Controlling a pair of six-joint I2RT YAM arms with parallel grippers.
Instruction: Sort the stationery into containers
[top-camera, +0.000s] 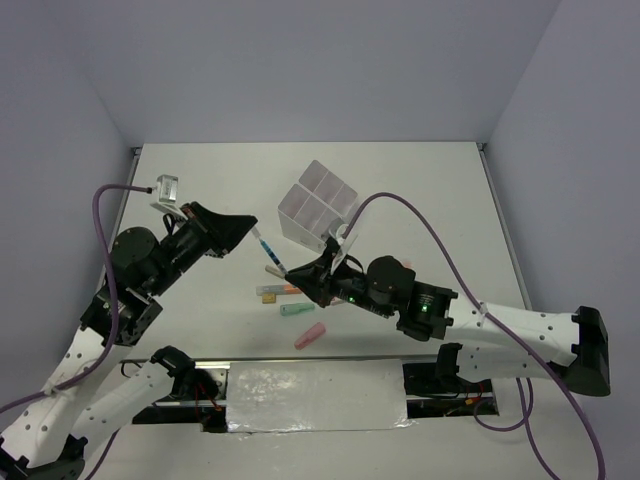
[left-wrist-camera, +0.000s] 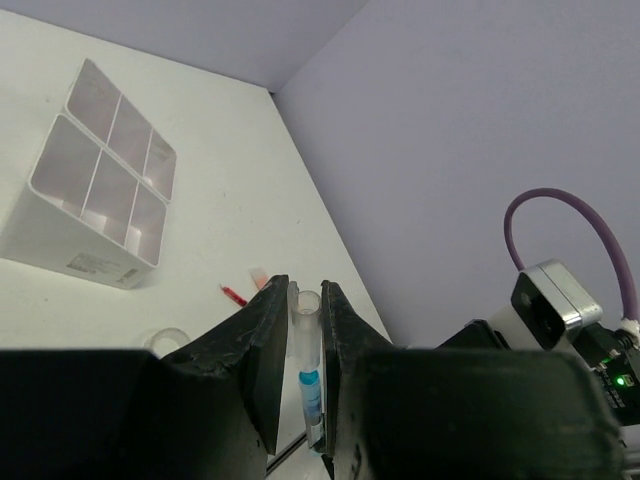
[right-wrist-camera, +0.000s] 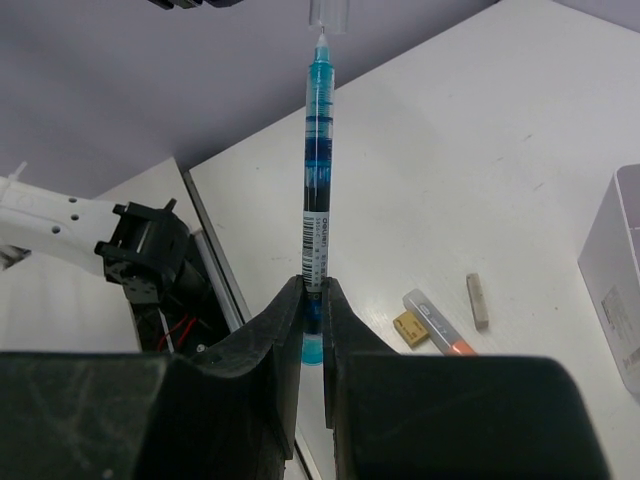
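A blue pen (right-wrist-camera: 317, 170) stands upright in my right gripper, which is shut on its lower end. My left gripper is shut on a clear cap, with its mouth right at the pen's tip. On the table lie an orange-and-grey item (top-camera: 272, 290), a yellow block (top-camera: 269, 298), a beige stick (right-wrist-camera: 476, 300), a green item (top-camera: 296, 308) and a pink item (top-camera: 310, 335). A white compartment organiser (top-camera: 303, 210) stands behind them.
Grey walls surround the white table (top-camera: 430, 180). The back left and back right of the table are clear. Both arms hang over the front half, with purple cables along them.
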